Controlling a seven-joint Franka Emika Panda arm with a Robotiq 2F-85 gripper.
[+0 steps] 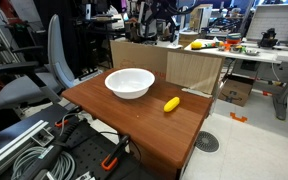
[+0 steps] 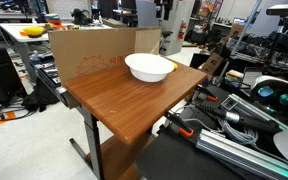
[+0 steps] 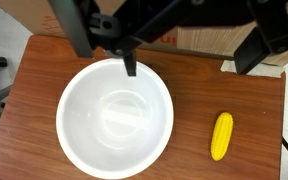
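Note:
A wide white bowl (image 1: 130,83) stands upright and looks empty on the brown wooden table. Beside it, apart from it, lies a yellow object (image 3: 222,136) shaped like an ear of corn; exterior view 1 shows this yellow piece (image 1: 172,104) on the bowl's right. High over the table hangs my gripper, open, its two dark fingers wide apart and nothing held between them. In the wrist view one fingertip overlaps the bowl's upper rim, but the gripper is well above it.
A cardboard panel (image 2: 94,52) stands along one edge of the table. Cables and a black side surface (image 1: 59,150) adjoin another edge. The tabletop (image 1: 149,124) in front of the bowl is bare.

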